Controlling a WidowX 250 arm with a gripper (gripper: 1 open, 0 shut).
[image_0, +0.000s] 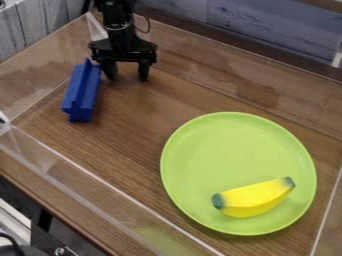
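Observation:
My black gripper (126, 68) hangs open low over the wooden table at the back left, with nothing visible between its fingers. Just left of it and toward the front lies a long blue block (82, 92). At the right front, a green plate (214, 150) holds a yellow toy banana (253, 196), which lies near the plate's front edge.
The middle and back right of the wooden table (214, 85) are clear. A pale wall runs along the back. The table's front left edge has a clear rim, with cables and dark gear below it.

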